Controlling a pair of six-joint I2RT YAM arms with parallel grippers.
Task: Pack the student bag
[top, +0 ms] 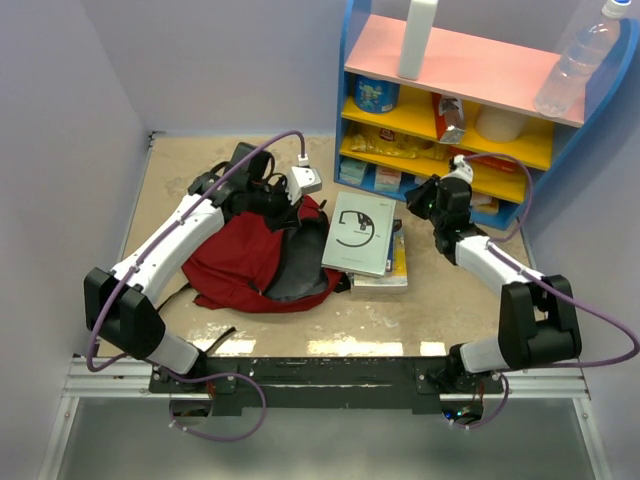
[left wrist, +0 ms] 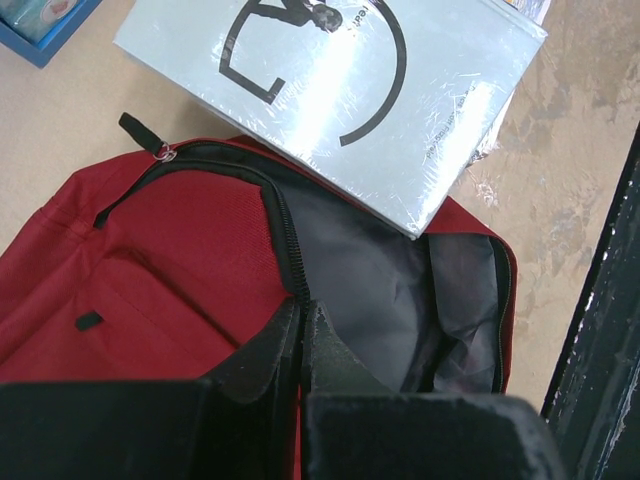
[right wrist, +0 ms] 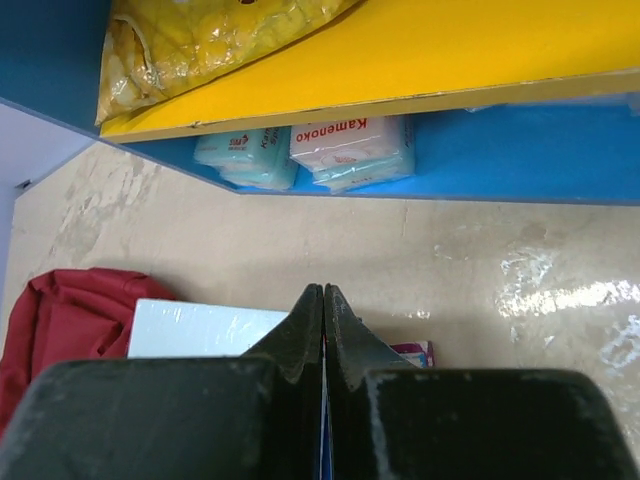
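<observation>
The red bag (top: 228,262) lies on the floor, its dark inside (top: 302,262) exposed. My left gripper is shut on the zipped edge of its red flap. A thick pale-grey book (top: 358,238) rests tilted on other books (top: 385,283), its left edge over the bag's right rim. Beyond its right side my right gripper (top: 412,200) is shut, nothing between its fingers. In the right wrist view the pale-grey book (right wrist: 195,328) shows left of the shut right gripper, outside its fingers, which hide part of the books.
Behind stands a blue shelf unit (top: 343,80) with yellow boards, holding packets and a blue tin (top: 376,95). A bottle (top: 580,62) and a white container (top: 417,38) stand on its pink top. Floor (top: 450,315) is free at the front right.
</observation>
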